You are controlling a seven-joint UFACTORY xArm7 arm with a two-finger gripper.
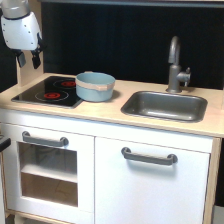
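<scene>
The white robot arm's gripper [22, 55] hangs at the upper left, above the left end of the counter; its fingers are small and dark, and their state is hard to make out. A blue-grey pot [95, 92] stands on the counter at the right edge of the black stovetop [40, 96], which shows red rings.
A metal sink [150, 105] with a tap [175, 70] fills the right of the wooden counter [110, 120]. Below are an oven [50, 190] with a glass front and a white cupboard door [160, 185], both with bar handles.
</scene>
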